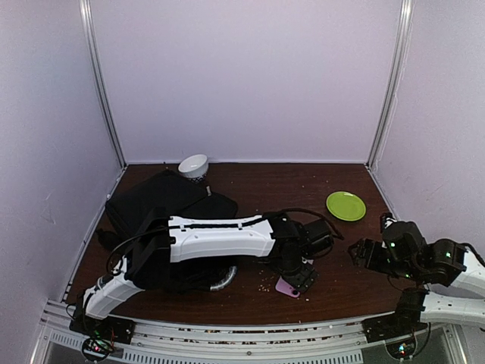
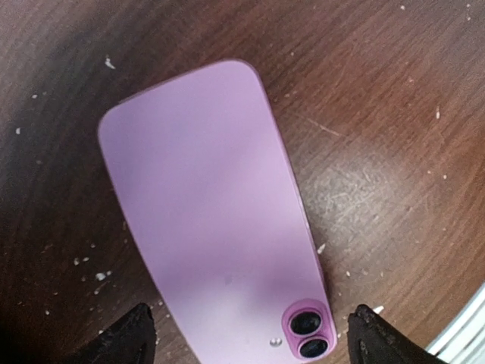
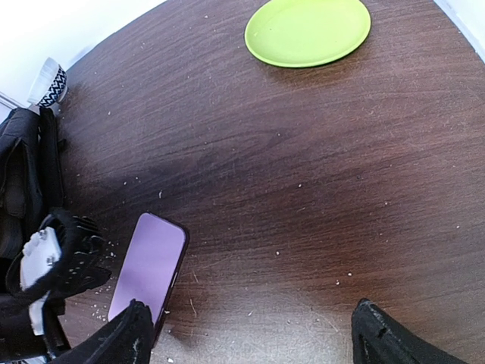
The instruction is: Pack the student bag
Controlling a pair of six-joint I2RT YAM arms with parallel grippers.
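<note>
A pink phone (image 2: 212,205) lies flat on the table, camera side up. In the left wrist view it fills the middle, its camera end between the open fingers of my left gripper, which do not visibly touch it. From the top, the left gripper (image 1: 301,280) covers most of the phone (image 1: 286,287). My right gripper (image 1: 356,252) hangs open over the right side with nothing between its fingers; its wrist view shows the phone (image 3: 149,265) at lower left. The black bag (image 1: 167,199) lies at the left, partly hidden under the left arm.
A green plate (image 1: 345,205) rests at the back right. The white bowl (image 1: 194,166) stands at the back left behind the bag. Small crumbs lie scattered around the phone. Bare table stretches between the plate and the front edge.
</note>
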